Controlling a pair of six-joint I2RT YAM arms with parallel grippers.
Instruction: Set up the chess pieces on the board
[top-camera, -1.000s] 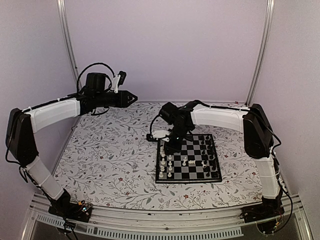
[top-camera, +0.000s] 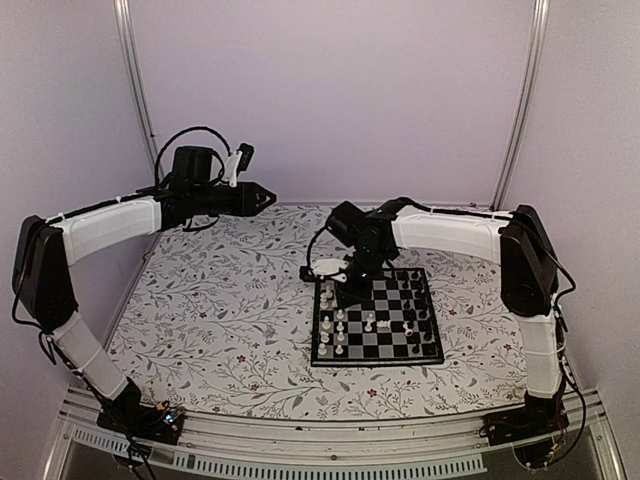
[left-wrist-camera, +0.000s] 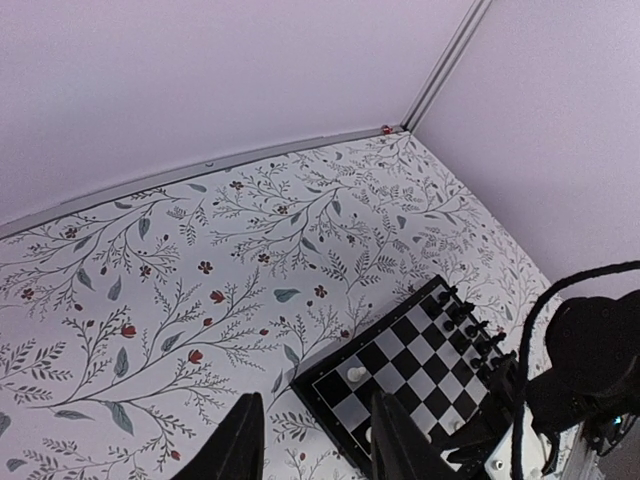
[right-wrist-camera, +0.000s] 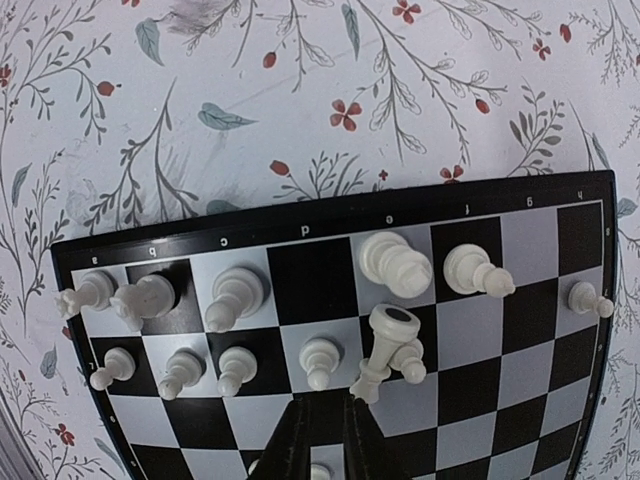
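The chessboard (top-camera: 376, 360) lies on the table, with white pieces along its left side and black pieces (top-camera: 424, 313) along its right. My right gripper is open above the white side, no piece held between its fingers. In the right wrist view, a tall white piece (right-wrist-camera: 385, 345) lies toppled against a white pawn (right-wrist-camera: 409, 361), near columns d and e. Beyond it stand a big white piece (right-wrist-camera: 395, 264) at e and another (right-wrist-camera: 477, 271) at f; the d square on that edge row is bare. My left gripper hangs open and empty, away from the board.
In the top view, white pieces (top-camera: 384, 324) also sit around mid-board. A lone pawn (right-wrist-camera: 590, 299) stands at the h end. The flower-patterned table (top-camera: 220, 320) left of the board is clear. The right arm covers the board's far part from above.
My right gripper and its arm have shifted slightly to the right over the board. The left arm stays where it was, and the visible pieces look unmoved.
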